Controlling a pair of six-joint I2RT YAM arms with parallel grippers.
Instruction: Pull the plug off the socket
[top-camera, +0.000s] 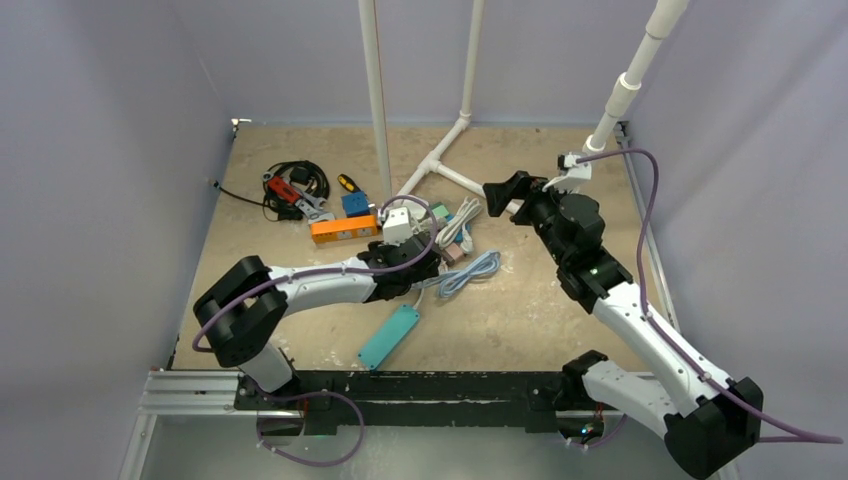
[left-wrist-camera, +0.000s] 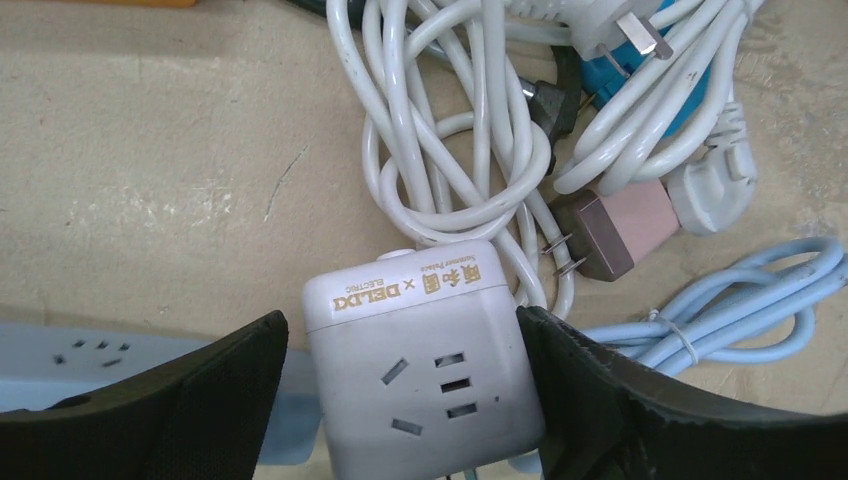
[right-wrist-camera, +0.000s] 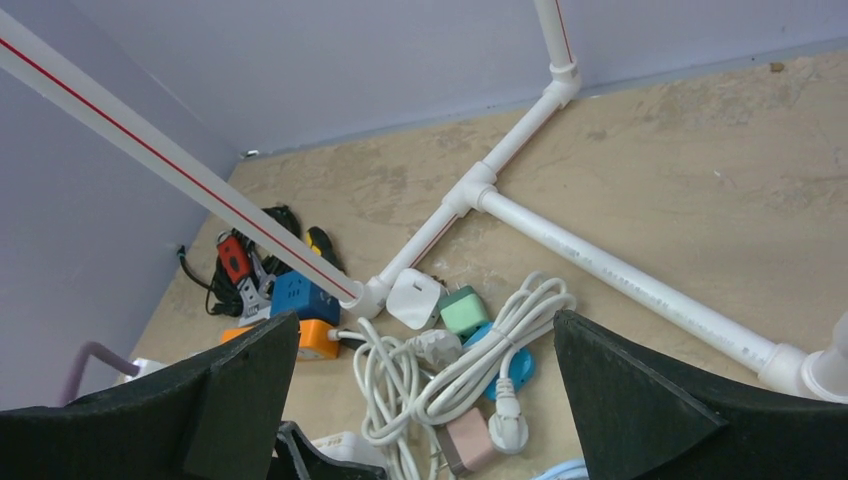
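In the left wrist view, a white cube socket (left-wrist-camera: 425, 385) with gold lettering and several slots stands between the black fingers of my left gripper. The fingers are part open; a narrow gap shows at the cube's left side, while the right finger (left-wrist-camera: 575, 385) overlaps its right edge. Loosely coiled white cable lies right behind the cube. No plug shows in its visible slots. From above, the left arm hides the cube. My right gripper is open and empty, held up over the right middle of the table.
A teal power strip (top-camera: 388, 338) lies near the front edge. Light-blue cable (left-wrist-camera: 730, 305) and a pink adapter (left-wrist-camera: 628, 228) sit right of the cube. The orange block (top-camera: 343, 229) is at the back left. White pipes (right-wrist-camera: 620, 280) cross behind. Right-hand table is clear.
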